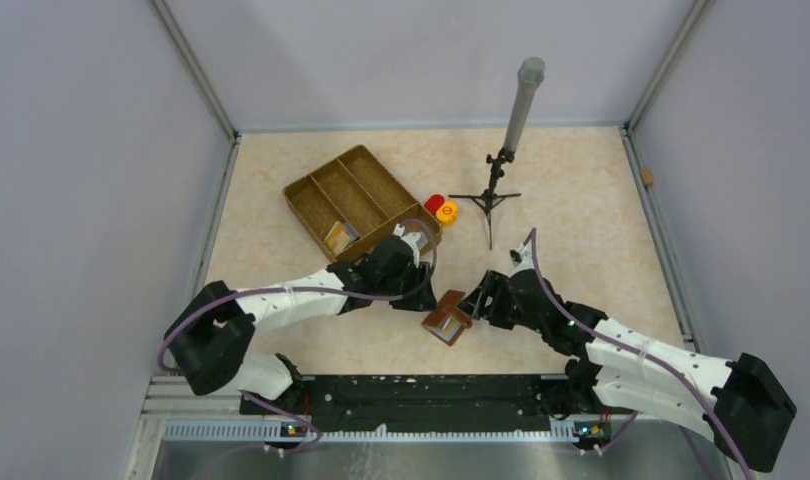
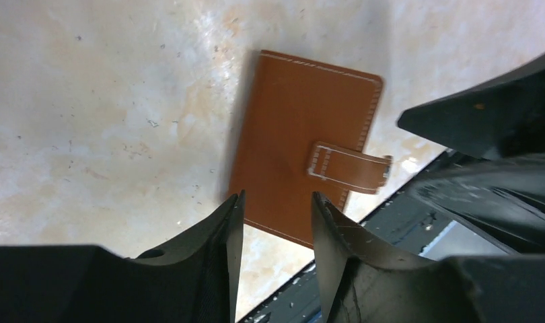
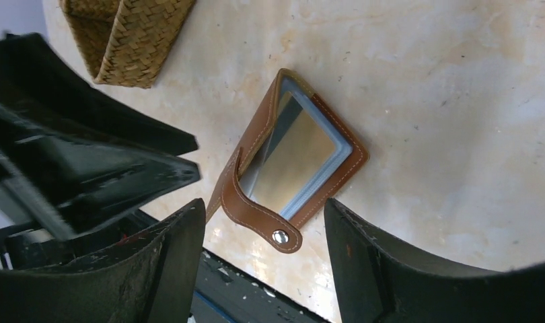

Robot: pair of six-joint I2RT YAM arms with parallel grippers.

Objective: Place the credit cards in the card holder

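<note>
The brown leather card holder [image 1: 444,323] lies on the table near the front, with light cards [image 3: 290,161] inside and its snap strap [image 3: 263,222] bent up. My left gripper is above and left of it; a narrow gap shows between its fingertips, with the holder visible through it. My right gripper is at the holder's right, open, the holder showing beyond its fingertips.
A woven divided basket [image 1: 341,185] with cards in one compartment sits back left. Red [image 1: 435,202] and yellow [image 1: 447,213] objects lie beside it. A tripod [image 1: 491,190] stands behind; the table's right side is clear.
</note>
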